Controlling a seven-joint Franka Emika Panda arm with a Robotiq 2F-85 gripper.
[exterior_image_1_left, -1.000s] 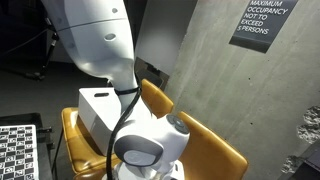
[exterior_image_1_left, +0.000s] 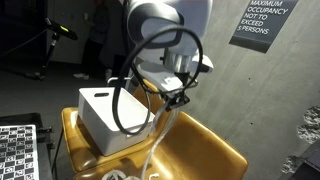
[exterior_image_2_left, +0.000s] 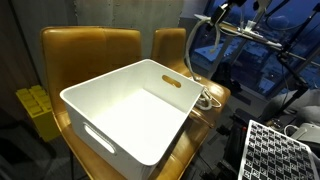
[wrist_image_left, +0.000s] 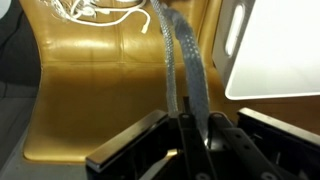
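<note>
A pale grey-white cord (wrist_image_left: 188, 60) runs up between the fingers of my gripper, which is shut on it. In exterior view 2 the cord (exterior_image_2_left: 190, 58) hangs in a loop from the raised gripper. Its lower part reaches down to a loose coil (exterior_image_2_left: 208, 101) on the brown chair seat. The wrist view shows more of this coil (wrist_image_left: 92, 12) at the top left. An open white box (exterior_image_2_left: 75, 112) stands on the neighbouring chair, and its inside looks empty. The gripper is above the cord's chair, to the side of the box.
Brown leather chairs (exterior_image_2_left: 95, 50) stand in a row against a grey wall. A white grid board (exterior_image_2_left: 275, 155) lies at the right in exterior view 2. Something yellow (exterior_image_2_left: 38, 112) stands behind the chairs at the left. Much of the seat (wrist_image_left: 95, 110) is bare.
The arm has risen from low over the chair seat to well above it. A length of cord now hangs below the gripper. The box has stayed in place.
</note>
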